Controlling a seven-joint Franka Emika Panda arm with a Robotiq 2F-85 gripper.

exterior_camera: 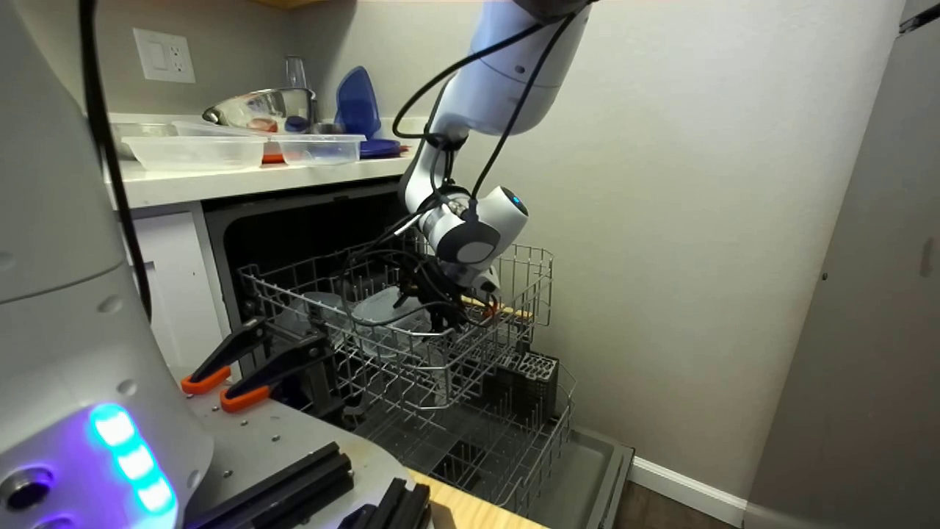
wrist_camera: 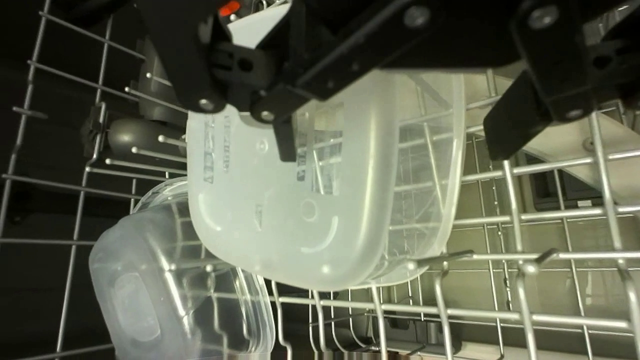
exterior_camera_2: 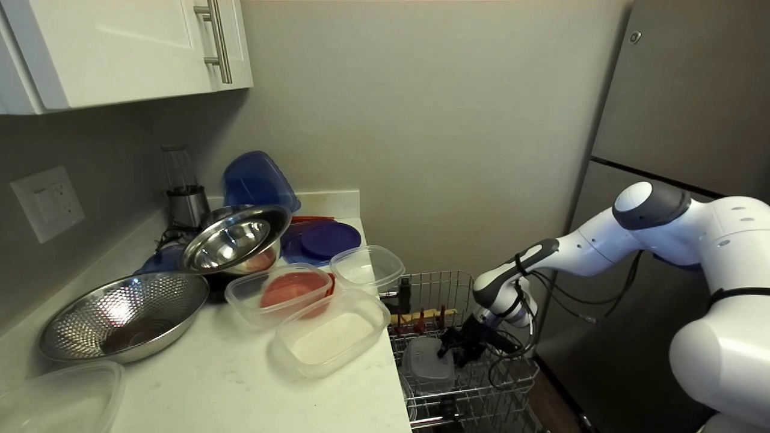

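Note:
A clear plastic container (wrist_camera: 264, 198) lies bottom up in the dishwasher's upper rack (exterior_camera: 454, 375). My gripper is open above it, its two fingers wide apart. One fingertip (wrist_camera: 286, 144) overlaps the container's base in the wrist view; the other finger (wrist_camera: 516, 120) is out past its right side wall. Contact with the plastic cannot be made out. From the second exterior view, the container (exterior_camera_2: 431, 361) sits just left of the black gripper. A second clear container (wrist_camera: 138, 288) leans on its side close by in the rack.
Rack tines surround the containers, and wooden-handled utensils (exterior_camera_2: 433, 316) lie along the rack's side. The counter (exterior_camera_2: 231, 390) beside it carries a steel colander (exterior_camera_2: 130, 317), bowls, blue lids and several clear tubs. A lower rack (exterior_camera: 529, 480) is pulled out underneath.

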